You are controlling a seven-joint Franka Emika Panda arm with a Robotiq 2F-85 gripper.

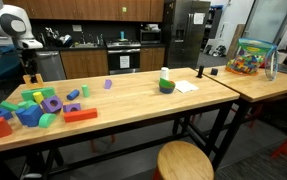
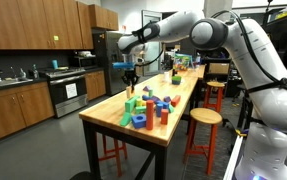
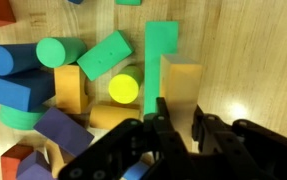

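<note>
In the wrist view my gripper is shut on an orange block (image 3: 180, 83), which points away from the fingers. A long green block (image 3: 161, 45) lies on the table just beyond and partly behind it. Whether the two touch, I cannot tell. To the left are a yellow cylinder (image 3: 125, 84), a shorter green block (image 3: 106, 55) and an orange block with a notch (image 3: 71, 90). From outside, the gripper is small and hard to make out at the left end of the table.
Several coloured blocks crowd the table's near left end, among them a red bar (image 1: 80, 115) and a purple ring (image 1: 52, 104). A green bowl (image 1: 167, 87) stands farther right. Bare tabletop (image 1: 128, 108) lies between. A refrigerator stands behind the table.
</note>
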